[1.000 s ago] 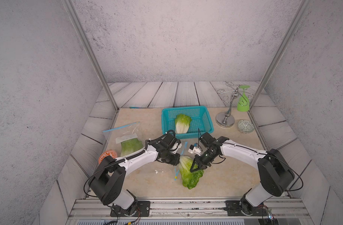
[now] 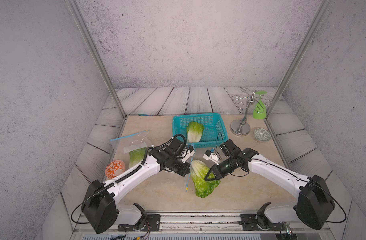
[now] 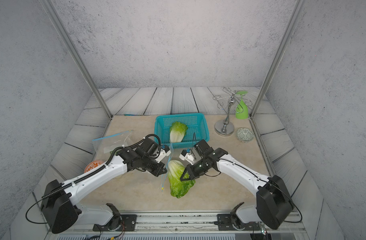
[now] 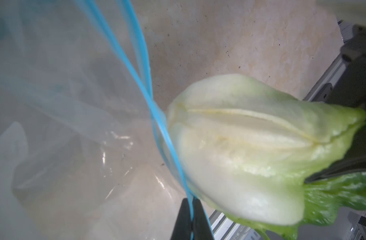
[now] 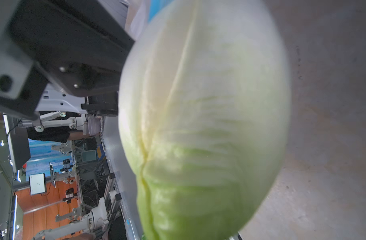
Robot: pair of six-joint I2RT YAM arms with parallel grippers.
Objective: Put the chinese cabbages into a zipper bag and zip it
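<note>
In the middle of the table a pale green Chinese cabbage [image 2: 201, 183] is held by my right gripper [image 2: 208, 177], shut on its leafy part. Its white base faces the back, against the blue-edged mouth of a clear zipper bag [image 4: 99, 152]. My left gripper is shut on the bag's blue zip strip [image 4: 173, 152], lifting that edge. The two strips stand apart higher up and the cabbage base touches or overlaps them; whether it is inside cannot be told. Most of the cabbage is outside. A second cabbage [image 2: 194, 132] lies in the teal basket [image 2: 222, 130].
At the left lies another zipper bag [image 2: 129, 140] with a cabbage [image 2: 137, 156] in it, near an orange patterned bowl [image 2: 115, 168]. A metal stand [image 2: 240, 127], green bottle [image 2: 259, 110] and patterned bowl [image 2: 262, 134] occupy the back right. The front right table is bare.
My right gripper has shifted slightly up and right in the top left view, the cabbage with it. The left gripper has shifted slightly left, and the bag's blue edge now stands more upright.
</note>
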